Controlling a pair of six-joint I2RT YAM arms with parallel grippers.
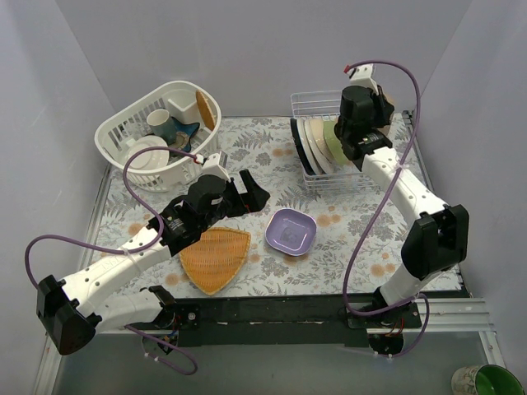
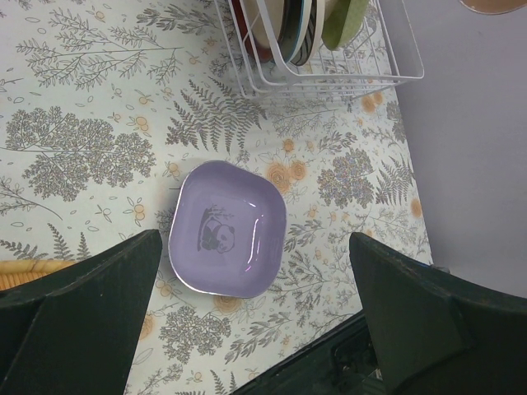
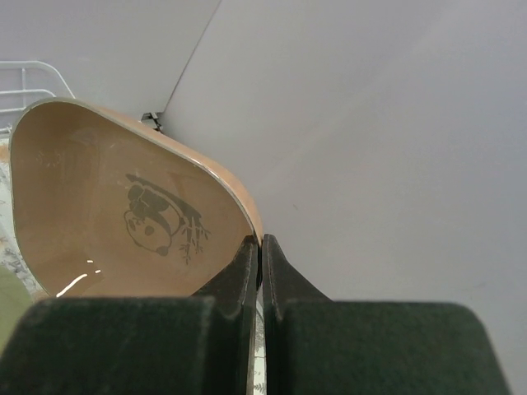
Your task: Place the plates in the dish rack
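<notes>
In the right wrist view a tan plate (image 3: 115,197) with a panda print stands on edge, its rim pinched by my right gripper. From above, the arm hides most of it over the right part of the white wire dish rack (image 1: 317,104). Whether it touches the rack cannot be seen. Several plates stand on edge in the rack's left part, among them a dark plate (image 1: 300,146) and a green plate (image 1: 336,143). A purple square plate (image 1: 291,231) lies flat on the table. My left gripper (image 1: 256,188) hangs open and empty, up and left of that plate.
A white basket (image 1: 109,146) at the back left holds a mug (image 1: 162,125), white dishes (image 1: 148,153) and other items. A woven tan tray (image 1: 215,259) lies at front left. Patterned tablecloth is clear between basket and rack. A wall rises close on the right.
</notes>
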